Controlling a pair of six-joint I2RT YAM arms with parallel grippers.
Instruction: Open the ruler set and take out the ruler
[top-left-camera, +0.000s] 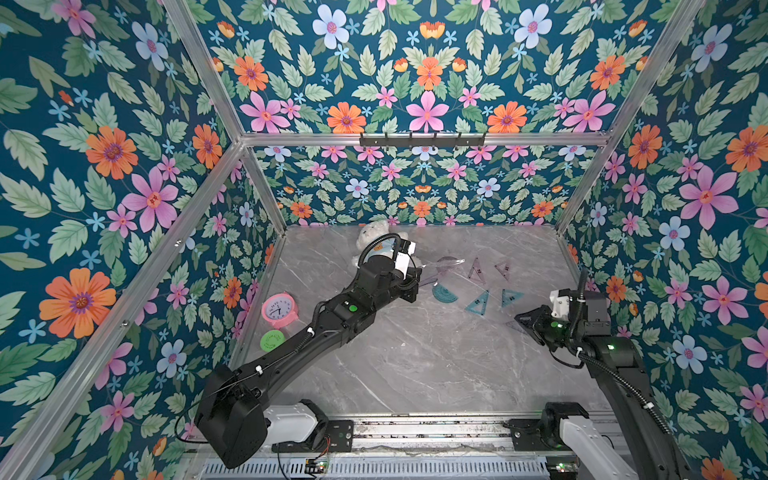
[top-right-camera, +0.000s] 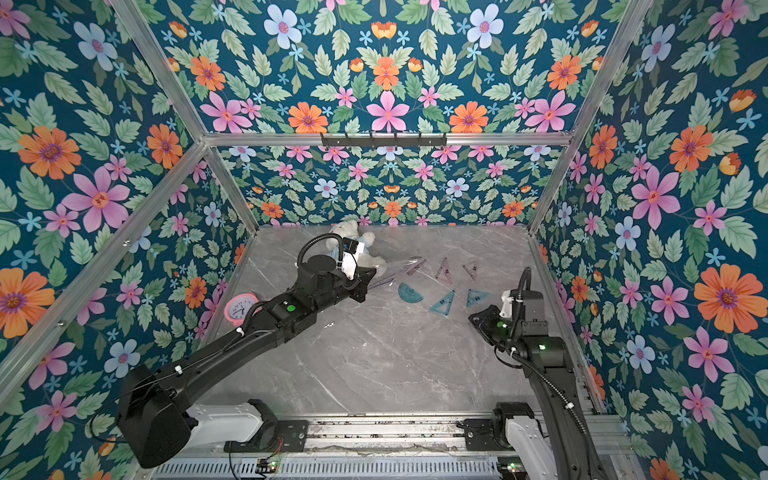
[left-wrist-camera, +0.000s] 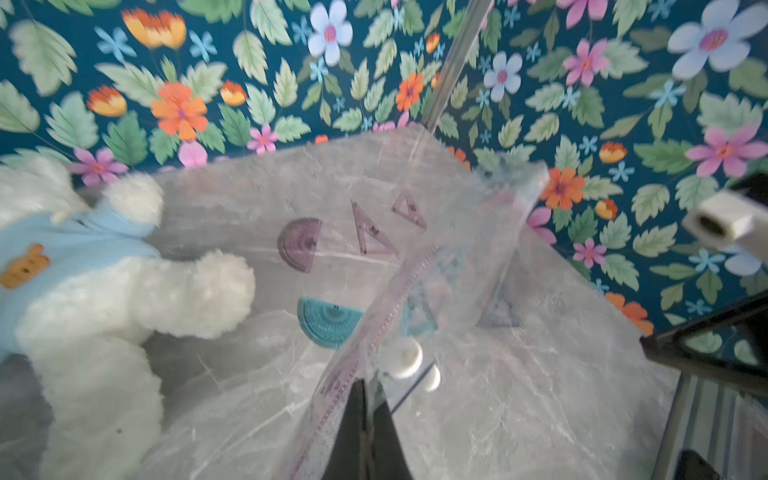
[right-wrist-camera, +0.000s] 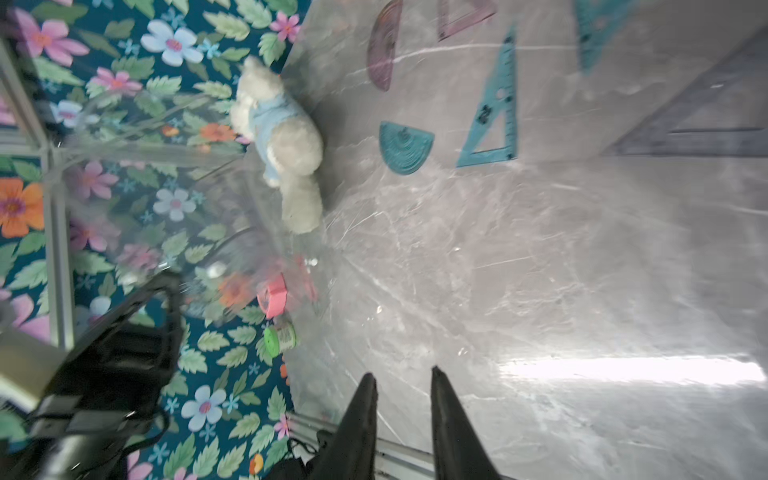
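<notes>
My left gripper (top-left-camera: 413, 280) is shut at the middle-left, on a clear pouch (left-wrist-camera: 352, 352) with a long ruler-like strip inside, seen in the left wrist view. My right gripper hangs at the table's right with its fingers apart and nothing between them. Pink protractor (right-wrist-camera: 384, 44) and pink triangles (top-left-camera: 476, 270) lie behind the teal protractor (right-wrist-camera: 406, 145) and teal triangles (right-wrist-camera: 500, 112). A dark translucent triangle (right-wrist-camera: 696, 140) lies near my right gripper.
A white teddy bear (top-right-camera: 368, 240) lies at the back behind my left gripper. A pink clock (top-left-camera: 279, 308) and a green round item (top-left-camera: 272, 341) are at the left. The front middle of the table is clear.
</notes>
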